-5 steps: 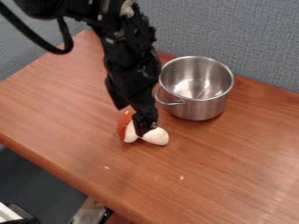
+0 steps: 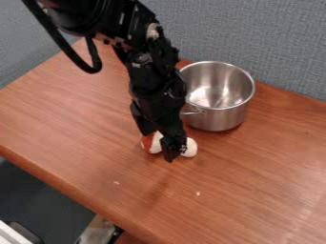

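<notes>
My black gripper (image 2: pixel 166 143) is low over the wooden table, its fingers at a small white object with a red part (image 2: pixel 189 149) that is partly hidden behind them. Whether the fingers are closed on it I cannot tell. A steel pot (image 2: pixel 219 93) with side handles stands just behind and to the right, partly behind the arm.
The wooden table (image 2: pixel 76 114) is clear on the left and on the front right. Its near edge at lower left drops to a dark gap. A grey padded wall runs along the back.
My arm and gripper have shifted right, toward the pot, since about a second ago. The gripper now covers more of the white object.
</notes>
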